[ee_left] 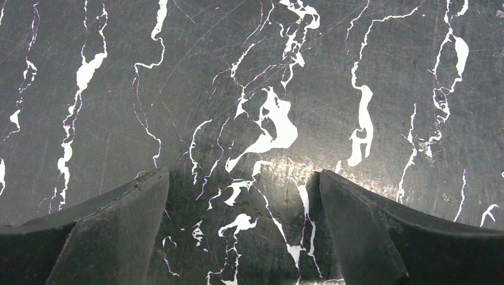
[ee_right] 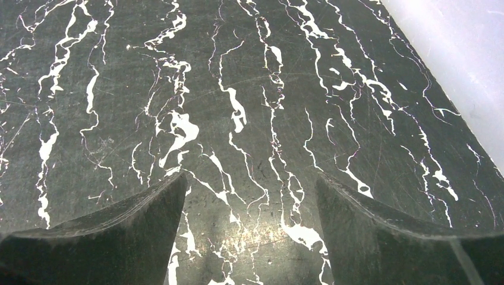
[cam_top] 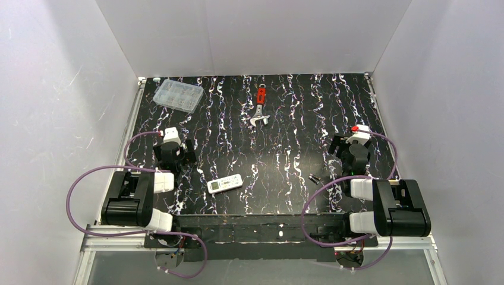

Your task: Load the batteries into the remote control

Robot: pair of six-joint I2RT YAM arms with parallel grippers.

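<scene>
A white remote control (cam_top: pixel 225 183) lies on the dark table left of centre near the front edge, its screen and buttons facing up. Small batteries (cam_top: pixel 314 179) rest on the tabletop at the front right, apart from either arm. Over bare table at the left, my left gripper stands open, nothing between its fingers. My right gripper hangs behind and to the right of the batteries; its fingers are apart with only tabletop showing between them. Neither wrist view shows the remote or the batteries.
At the back left sits a clear plastic box (cam_top: pixel 179 95). An adjustable wrench with a red handle (cam_top: pixel 261 97) lies at the back centre. Purple cables (cam_top: pixel 313 202) loop around both arms, one close to the batteries. The table's middle is free.
</scene>
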